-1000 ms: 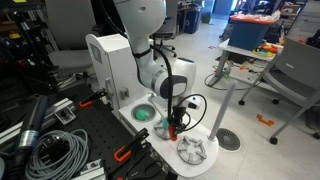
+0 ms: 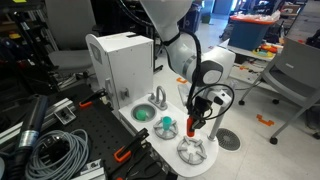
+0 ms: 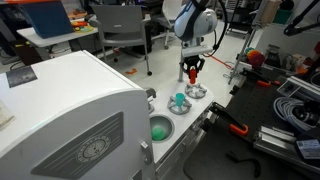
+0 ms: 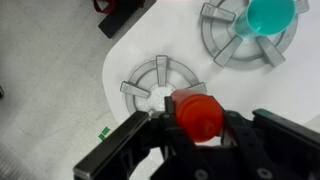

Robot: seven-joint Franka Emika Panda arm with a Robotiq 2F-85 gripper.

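Observation:
A red, bottle-like object (image 4: 199, 117) is seen end-on in the wrist view, with my gripper shut around it. In exterior view 1 the red object (image 2: 190, 129) is upright at the far edge of a grey pronged burner (image 2: 190, 151). That burner (image 4: 161, 78) lies partly behind the object in the wrist view. Whether the object's base touches the burner is hidden. A second burner (image 4: 243, 52) has a teal cup (image 4: 270, 14) on it, apart from my gripper. The same cup (image 3: 181, 101) also shows in exterior view 2.
On the white counter, a round sink (image 2: 145, 112) holds something green, with a faucet (image 2: 159, 97) beside it. A white cabinet (image 2: 125, 65) stands at the back left. A dark table (image 2: 75, 125) with coiled cable lies to the left. Bare floor (image 2: 260, 150) is at right.
Over the past second my arm has carried the red object rightward, away from the teal cup, toward the empty burner. The cup and burners have not moved.

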